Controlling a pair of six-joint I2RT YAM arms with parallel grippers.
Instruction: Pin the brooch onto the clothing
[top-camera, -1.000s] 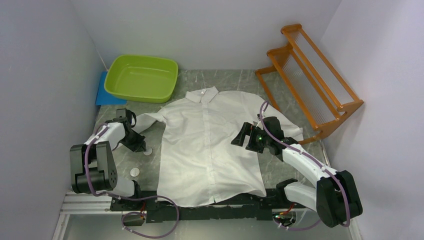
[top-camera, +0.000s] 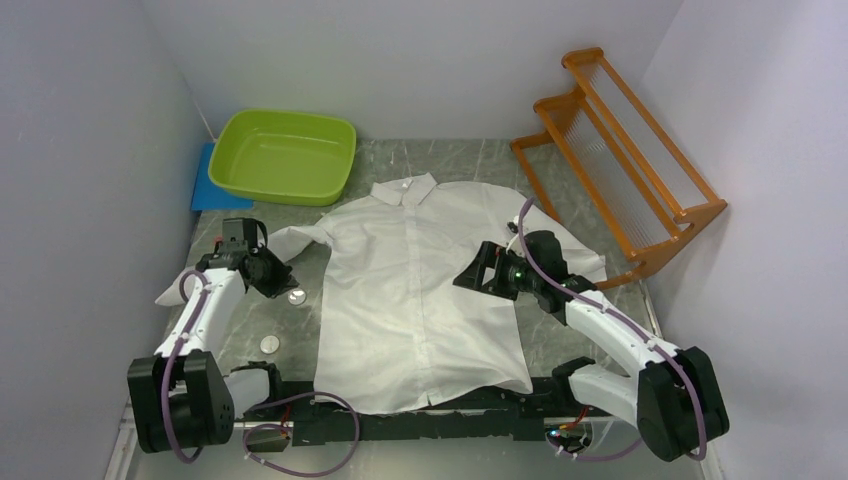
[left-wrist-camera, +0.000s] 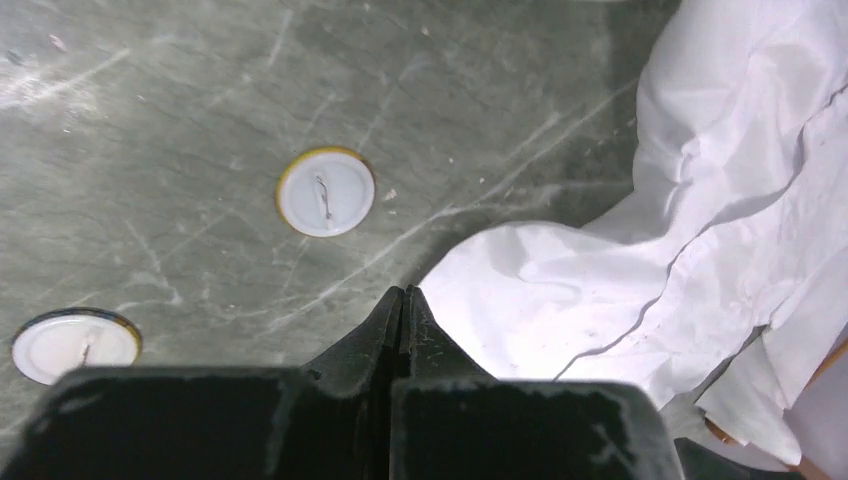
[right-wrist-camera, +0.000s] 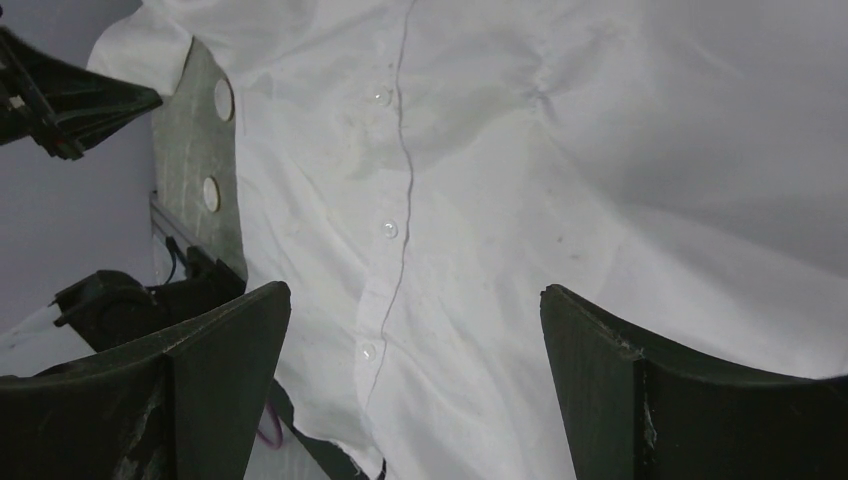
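Note:
The yellow-rimmed round brooch (left-wrist-camera: 326, 192) lies pin side up on the grey table, up and left of my left fingertips in the left wrist view and clear of them. My left gripper is shut, its tips meeting with nothing between them. Farther left lies a second, dark-rimmed brooch (left-wrist-camera: 75, 345), also back side up. The white buttoned shirt (top-camera: 375, 290) is spread across the middle of the table. Over its right half, my right gripper stands wide open, holding nothing.
A shirt sleeve (left-wrist-camera: 560, 290) reaches along the table beside the left gripper. A green basin (top-camera: 283, 190) sits at the back left on a blue sheet (top-camera: 207, 190). At the back right stands a wooden rack (top-camera: 640, 150). Bare table surrounds the brooches.
The left gripper drew away from the brooch. The brooch remains on the table. The right gripper, still open, shifted slightly left.

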